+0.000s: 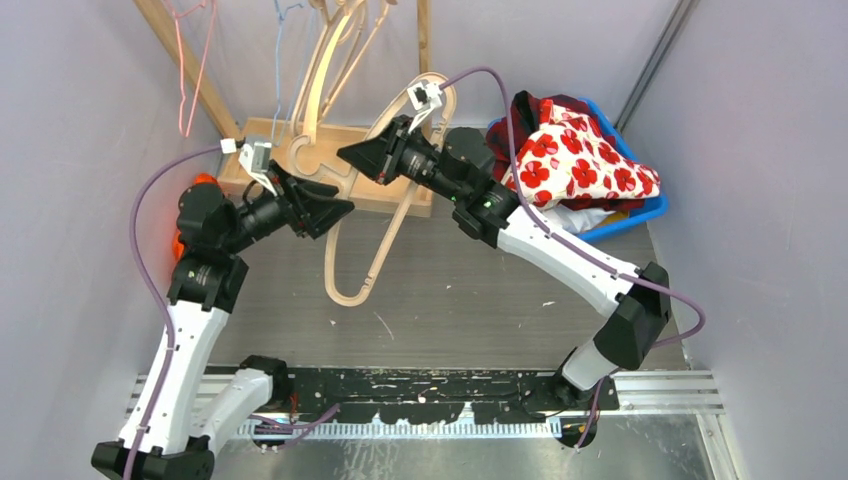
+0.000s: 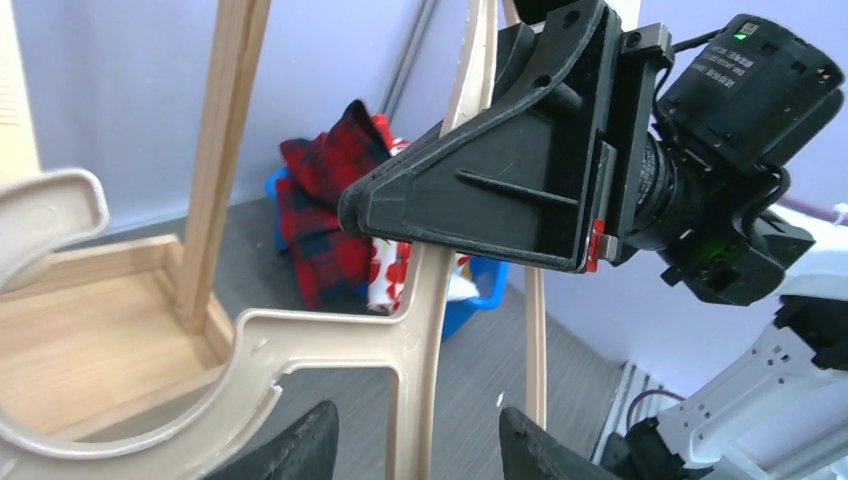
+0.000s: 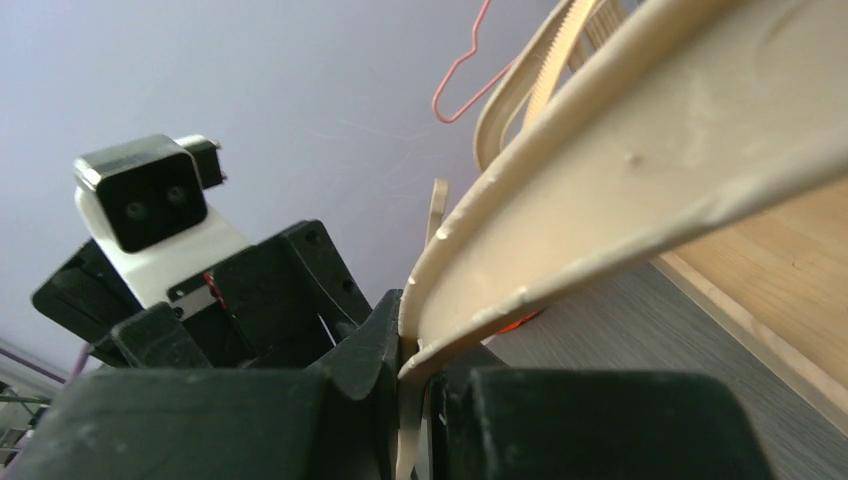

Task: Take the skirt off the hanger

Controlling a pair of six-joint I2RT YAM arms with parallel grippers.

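A beige hanger point(image 1: 390, 235) is upright in the middle, with no garment visible on it. My right gripper point(image 1: 360, 160) is shut on its long bar, which crosses between the fingers at the bottom of the right wrist view. My left gripper point(image 1: 330, 210) is open below that grip; in the left wrist view the hanger's bar point(image 2: 410, 420) stands between its two fingertips, apart from both. A red-flowered white garment point(image 1: 570, 165) and dark red plaid cloth point(image 2: 325, 230) lie in the blue basket; whether either is a skirt I cannot tell.
A wooden rack with a tray point(image 1: 255, 155) stands at the back, holding more beige hangers plus pink point(image 1: 185, 100) and blue point(image 1: 278, 80) ones. The blue basket point(image 1: 650, 210) is at the right. Orange cloth point(image 1: 185, 185) is at the left, partly hidden. Walls enclose both sides.
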